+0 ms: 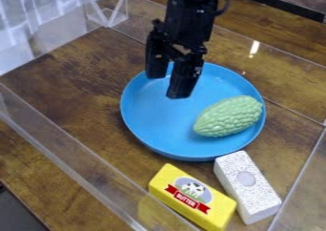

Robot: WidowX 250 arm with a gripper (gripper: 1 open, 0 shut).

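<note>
My black gripper (173,72) hangs over the back of a blue plate (159,125), open, its two fingers pointing down with nothing seen between them. A green textured oval object (227,116), like a toy vegetable, lies on the right part of the plate, to the right of and below the gripper in the view.
In front of the plate lie a yellow butter box (193,195) and, to its right, a white speckled block (249,185). The wooden surface (64,101) is clear on the left. Transparent walls edge the area.
</note>
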